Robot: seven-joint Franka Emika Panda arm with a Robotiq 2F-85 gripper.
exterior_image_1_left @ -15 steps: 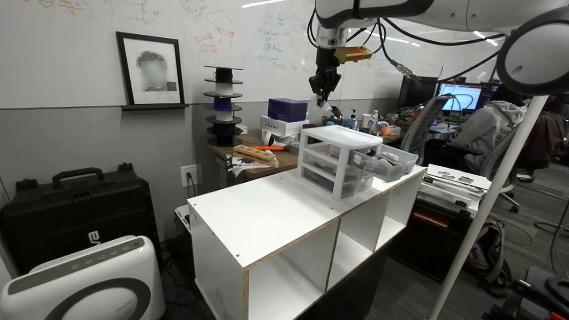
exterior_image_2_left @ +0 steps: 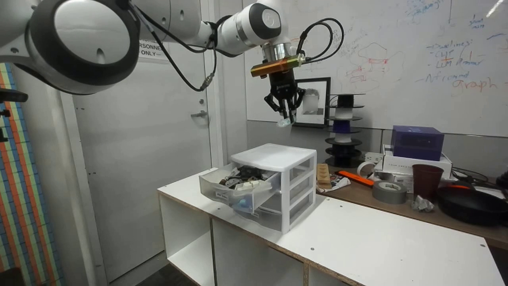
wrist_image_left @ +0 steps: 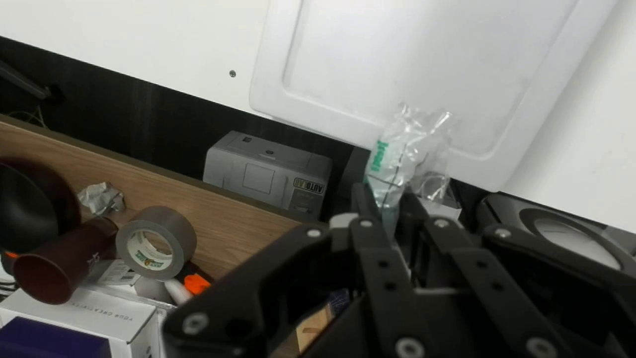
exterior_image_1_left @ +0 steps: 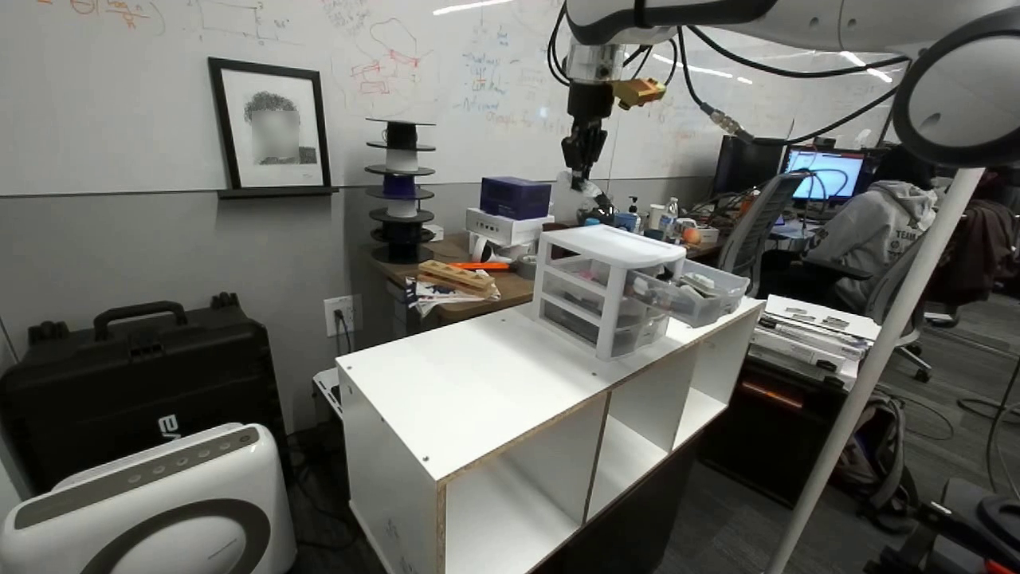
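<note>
A small clear plastic packet (wrist_image_left: 393, 158) with green print is pinched between the fingertips of my gripper. In exterior view 2 the packet (exterior_image_2_left: 284, 122) hangs below the gripper (exterior_image_2_left: 288, 114), in the air above the white drawer unit (exterior_image_2_left: 274, 156). The unit's top drawer (exterior_image_2_left: 224, 193) is pulled out and holds several cables and small parts. From the other side, exterior view 1 shows the gripper (exterior_image_1_left: 579, 172) high over the back of the drawer unit (exterior_image_1_left: 612, 244). What lies inside the packet is too unclear to tell.
The white shelf top (exterior_image_1_left: 459, 383) is bare beside the drawer unit. On the wooden desk (exterior_image_2_left: 350, 190) behind are a roll of grey tape (exterior_image_2_left: 389, 191), a dark red cup (exterior_image_2_left: 425, 181), a black pan (exterior_image_2_left: 471, 205) and boxes. A spool stack (exterior_image_2_left: 343, 128) stands there too.
The gripper has turned a little about its upright axis, and the packet with it. Its height is nearly the same. Drawer unit and open drawer have stayed put.
</note>
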